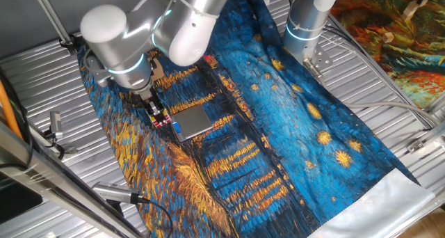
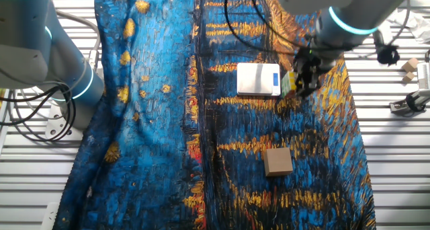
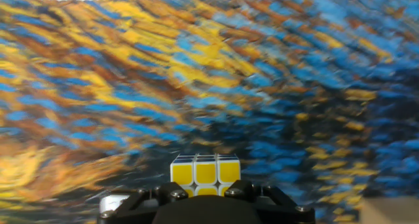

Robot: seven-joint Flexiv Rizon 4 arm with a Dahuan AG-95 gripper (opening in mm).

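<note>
A small Rubik's cube (image 3: 205, 171), its yellow side showing in the wrist view, is gripped between the fingers of my gripper. In exterior view 1 the cube (image 1: 163, 122) hangs from the fingertips just beside the display end of a flat silver scale (image 1: 195, 124). Exterior view 2 has the cube (image 2: 287, 86) right of the scale (image 2: 255, 79), close to its blue display. From these views I cannot tell whether the cube touches the scale or how high it is. The scale's plate is bare.
A plain wooden block (image 2: 277, 162) lies on the painted cloth (image 2: 161, 156), apart from the scale; the arm partly covers it in exterior view 1. The arm's own silver base column (image 1: 306, 29) stands at the cloth's far side. Cloth beyond the scale is clear.
</note>
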